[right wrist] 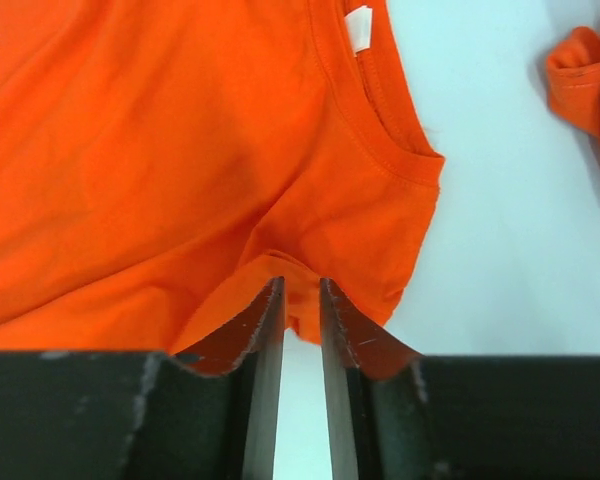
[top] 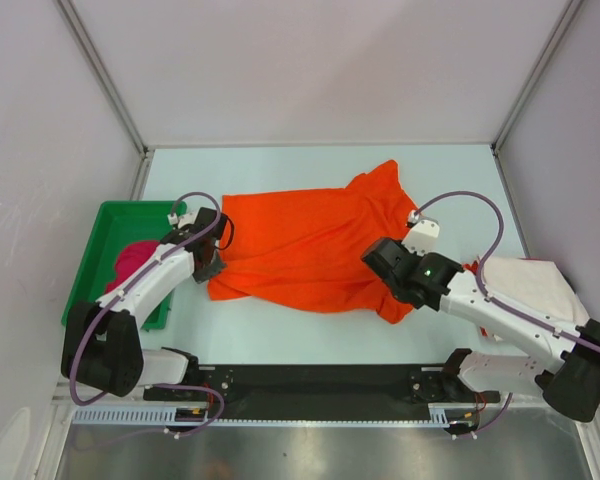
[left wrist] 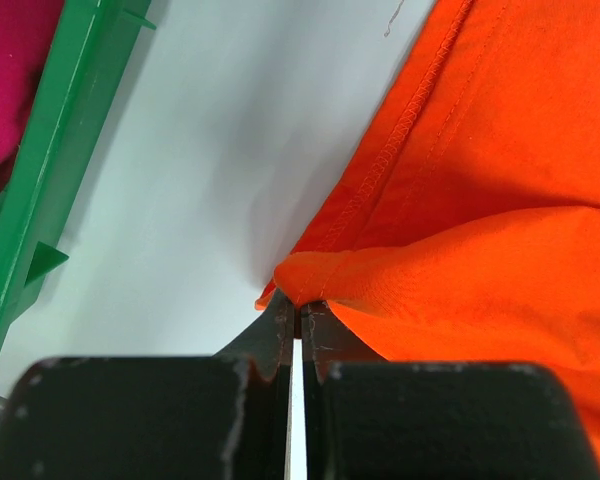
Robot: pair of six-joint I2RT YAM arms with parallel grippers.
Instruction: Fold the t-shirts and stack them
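Note:
An orange t-shirt (top: 310, 240) lies spread across the middle of the table, its lower edge bunched in folds. My left gripper is shut on a fold at the shirt's left end, beside the green bin. My right gripper hangs over the lower right part of the shirt, part open, with a small raised fold just beyond its fingertips; whether cloth is between them is unclear. The right wrist view shows a collar with a white label (right wrist: 359, 28) above.
A green bin (top: 110, 230) with magenta cloth (top: 130, 262) stands at the left. A white folded cloth pile (top: 528, 290) lies at the right, with orange and magenta cloth (right wrist: 578, 80) beside it. Bare table shows at the back and front.

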